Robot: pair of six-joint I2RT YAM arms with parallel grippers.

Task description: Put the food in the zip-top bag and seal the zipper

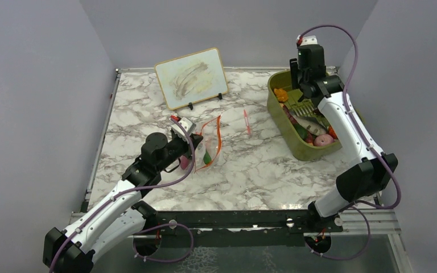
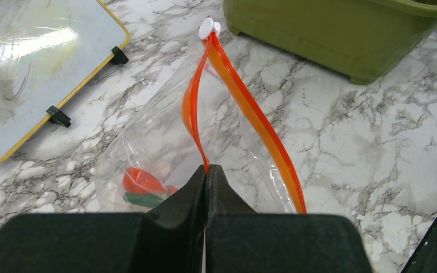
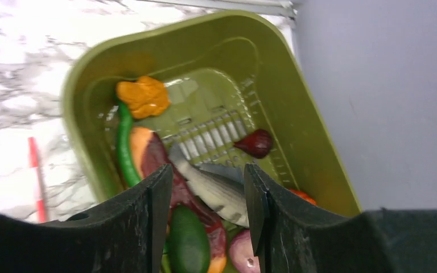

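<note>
A clear zip top bag (image 2: 165, 131) with an orange zipper (image 2: 262, 128) has its mouth spread apart. My left gripper is shut on the near orange edge of that mouth. Inside the bag show a red item (image 2: 142, 180) and a green one (image 2: 143, 199). A white slider (image 2: 209, 28) sits at the zipper's far end. Over the green bin, my right gripper is part open with nothing held. Below it lie a fish (image 3: 219, 193), a long dark red item (image 3: 176, 187), a dark green vegetable (image 3: 188, 242) and a pinkish round item (image 3: 243, 250).
The green bin (image 1: 287, 128) stands at the right, also holding an orange lump (image 3: 143, 96) and a small dark red item (image 3: 256, 143). A whiteboard (image 1: 193, 79) stands at the back. A red-and-white stick (image 1: 247, 121) lies between bag and bin. The front middle table is clear.
</note>
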